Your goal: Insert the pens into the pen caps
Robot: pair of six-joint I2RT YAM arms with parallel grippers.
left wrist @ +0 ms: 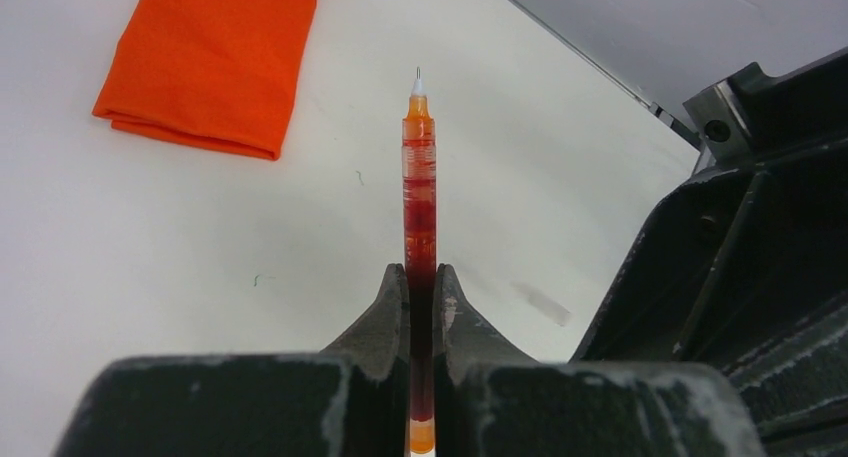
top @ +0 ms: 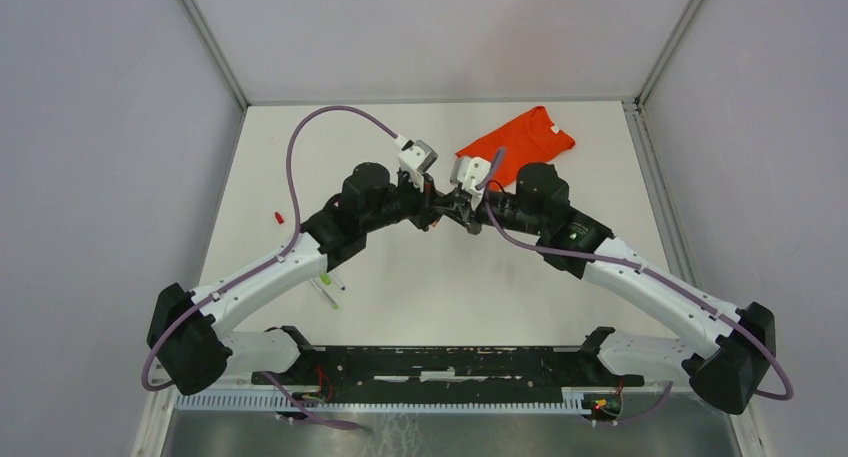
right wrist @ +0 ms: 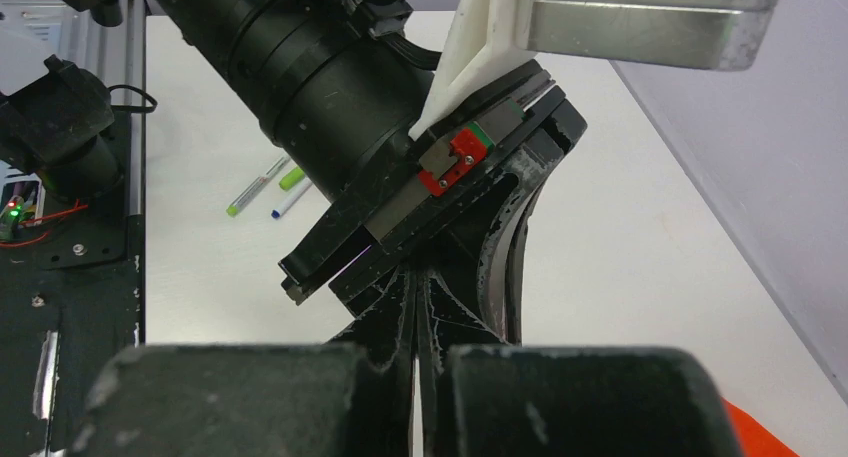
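In the left wrist view a red pen [left wrist: 420, 202] without its cap, metal tip bare, points away from my left gripper, which is shut around its barrel. The right gripper is shut with nothing showing between its fingers, close beside the left gripper's body. From above, the two grippers meet over the middle of the table and hide the pen almost wholly. A small red cap [top: 279, 217] lies at the table's left. Pens with green and blue ends, a green one [right wrist: 257, 185] and a blue one [right wrist: 292, 201], lie in front of the left arm.
A folded orange cloth [top: 517, 142] lies at the back, right of centre. Both arms crowd the middle, with little space between their grippers. Bare table [top: 470, 297] lies in front of the right arm.
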